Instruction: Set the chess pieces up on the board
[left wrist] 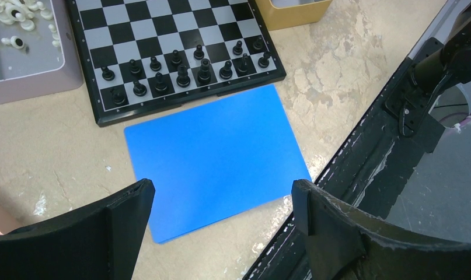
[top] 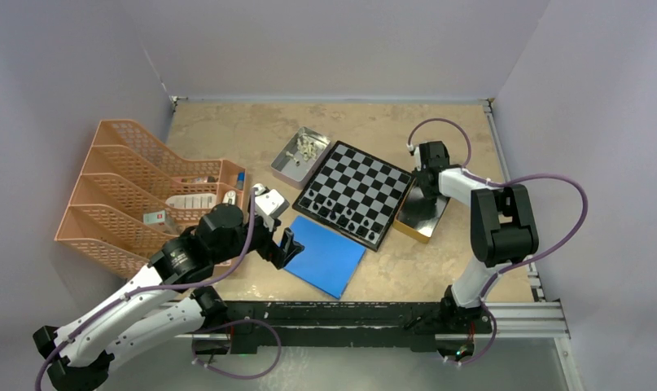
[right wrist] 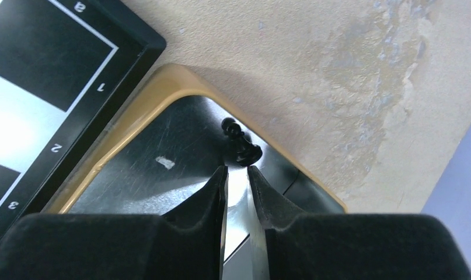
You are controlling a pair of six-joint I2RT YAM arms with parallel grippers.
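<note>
The chessboard (top: 361, 184) holds black pieces along its near rows, seen clearly in the left wrist view. A black chess piece (right wrist: 244, 149) lies on its side in the yellow bin (right wrist: 180, 81), just beyond the fingertips of my right gripper, which are slightly apart with nothing visible between them. My left gripper hangs open over the blue mat (left wrist: 215, 151), nothing between its fingers.
A grey bin (top: 288, 164) of white pieces stands left of the board. An orange organiser (top: 113, 204) fills the far left. Bare table lies behind the board.
</note>
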